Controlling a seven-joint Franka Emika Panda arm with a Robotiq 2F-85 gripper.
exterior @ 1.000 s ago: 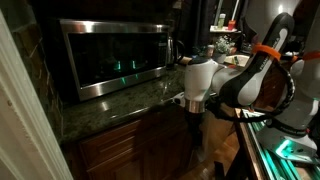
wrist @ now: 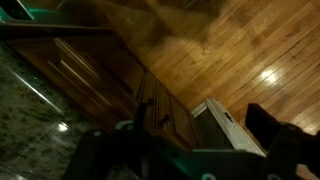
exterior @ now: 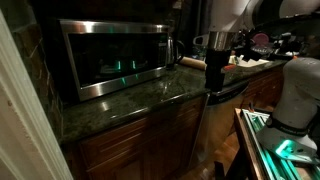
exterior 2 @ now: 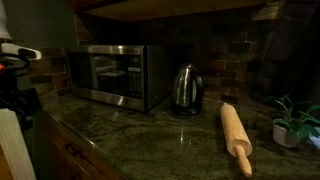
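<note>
My gripper (exterior: 213,92) hangs from the white arm (exterior: 226,22) in front of the counter, pointing down. In the wrist view its dark fingers (wrist: 267,128) stand wide apart, open, with wood floor, a wooden cabinet front and a pale-edged object between them. At the left edge of exterior view 2 the arm's black end (exterior 2: 18,80) shows in part. Back on the dark stone counter (exterior 2: 135,135) are a steel microwave (exterior 2: 115,75), a kettle (exterior 2: 187,88) and a wooden rolling pin (exterior 2: 234,135), all apart from the gripper.
A potted plant (exterior 2: 293,122) stands at the counter's right end. Wooden cabinets (exterior: 120,145) lie below the counter edge. Open wood floor (wrist: 220,50) spreads under the gripper. A pale-topped object (wrist: 232,128) stands below it.
In exterior view 1 the arm and gripper have risen a good way and shifted slightly right. The microwave and counter have stayed put.
</note>
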